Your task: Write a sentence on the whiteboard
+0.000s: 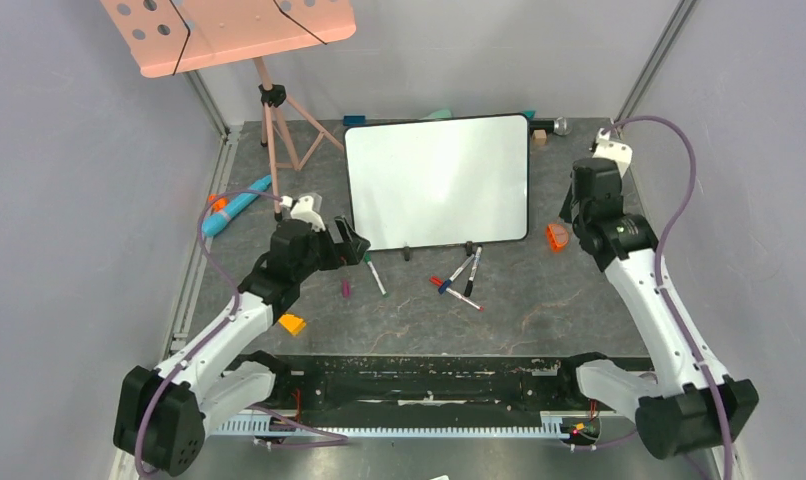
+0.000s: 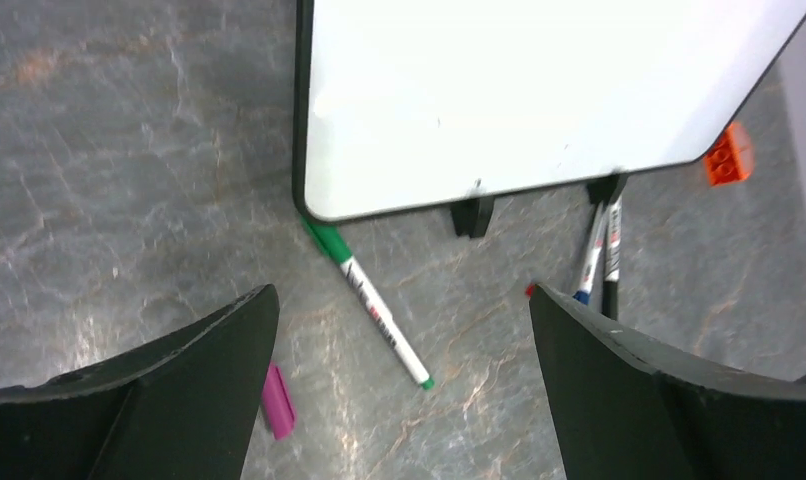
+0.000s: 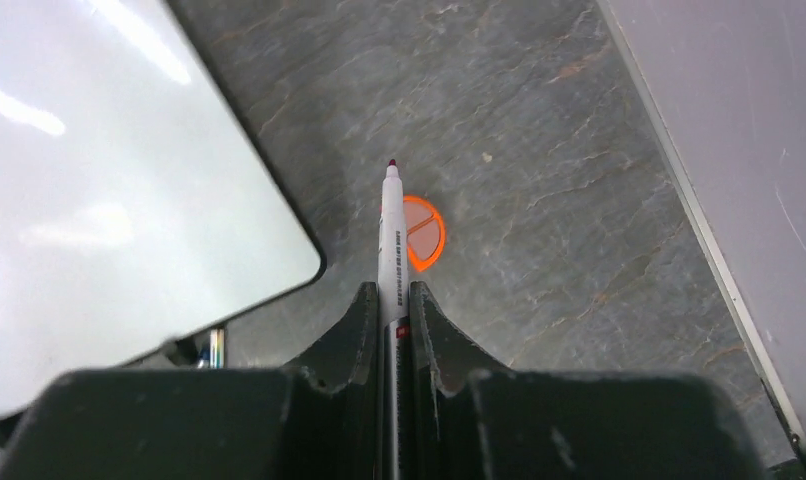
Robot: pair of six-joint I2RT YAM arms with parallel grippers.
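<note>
The blank whiteboard (image 1: 437,180) stands at the middle back, also seen in the right wrist view (image 3: 129,200). My right gripper, at the board's right side, is shut on a white marker (image 3: 392,230), its dark red tip pointing forward. My left gripper hangs open by the board's lower left corner, nothing between its fingers. Below it lie a green marker (image 2: 374,305) and a magenta piece (image 2: 277,400). Several markers (image 1: 457,292) lie loosely in front of the board.
An orange round object (image 3: 424,240) lies right of the board. The easel (image 1: 274,150), a blue tube (image 1: 234,210) and a yellow item (image 1: 291,323) are at the left. Walls bound both sides.
</note>
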